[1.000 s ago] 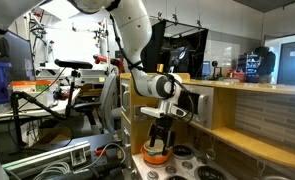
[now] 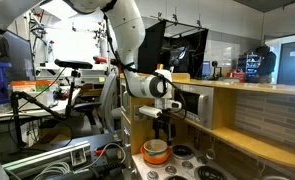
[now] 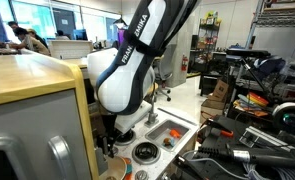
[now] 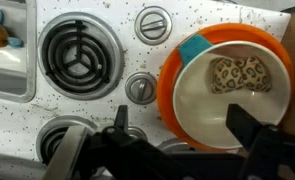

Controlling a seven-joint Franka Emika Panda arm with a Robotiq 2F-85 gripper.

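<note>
An orange pot (image 2: 155, 157) stands on the stovetop below my arm. In the wrist view a round pale bowl (image 4: 202, 105) lies within its orange rim (image 4: 168, 95), and a brown, dark-spotted thing (image 4: 239, 74) rests inside. A teal piece (image 4: 194, 48) shows at the rim. My gripper is open, its dark fingers (image 4: 119, 142) wide apart at the bottom of the wrist view. Nothing shows held between them. From the side, the gripper (image 2: 167, 125) hangs above the pot and is too small to make out in detail.
Burners (image 4: 79, 57) and knobs (image 4: 153, 24) lie left of the pot. A sink (image 4: 7, 75) with a blue and orange item (image 4: 1, 31) is at the far left. A wooden shelf (image 2: 252, 138) and a silver microwave (image 2: 197, 105) stand behind the stovetop.
A second ago my gripper was lower, close over the orange pot. It has since risen, leaving the pot's pale top more visible. The pot seems to stay in place.
</note>
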